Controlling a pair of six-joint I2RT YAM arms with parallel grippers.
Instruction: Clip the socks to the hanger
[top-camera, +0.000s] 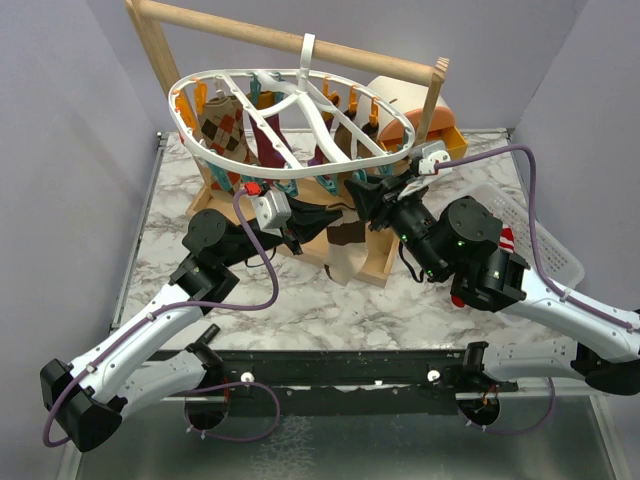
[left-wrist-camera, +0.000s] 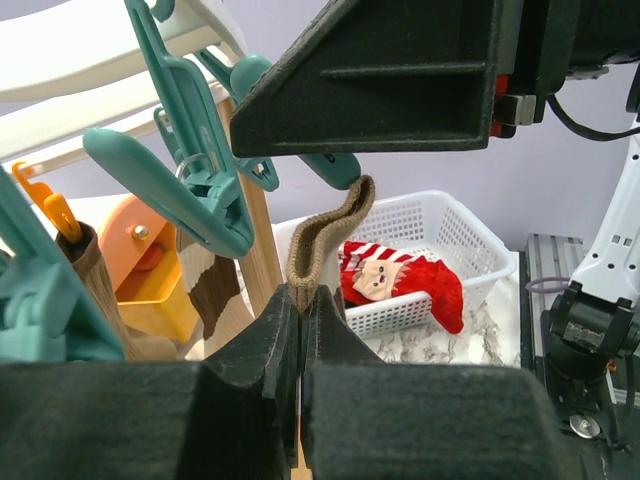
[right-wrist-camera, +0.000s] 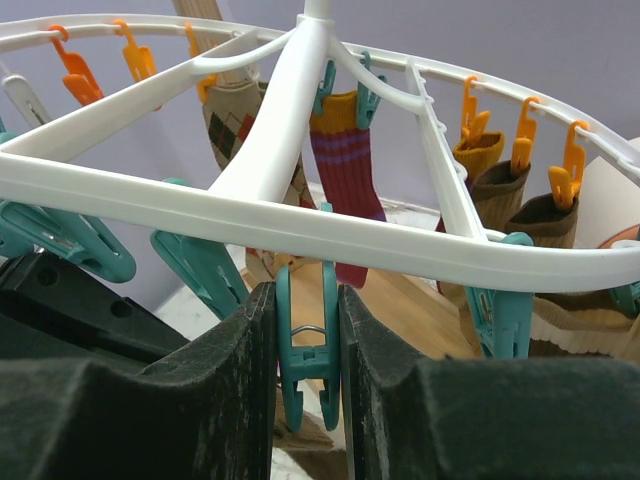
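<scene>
A brown-and-white sock (top-camera: 347, 258) hangs below the front of the white hanger (top-camera: 228, 165). My left gripper is shut on its brown cuff (left-wrist-camera: 325, 240), whose upper edge sticks up above the fingertips. My right gripper is shut on a teal clip (right-wrist-camera: 308, 355) at the hanger's front rim, squeezing its handles. In the left wrist view the lower end of that clip (left-wrist-camera: 335, 168) is close beside the cuff's top edge; whether cloth lies between its fingers I cannot tell. My right gripper's fingers (left-wrist-camera: 380, 90) hide most of the clip there.
Other socks, such as an argyle one (top-camera: 222, 128), hang from orange and teal clips around the hanger. The wooden stand (top-camera: 290, 40) holds it up. At right is a white basket (top-camera: 490, 210) with a red item. Empty teal clips (right-wrist-camera: 200, 265) crowd the front rim.
</scene>
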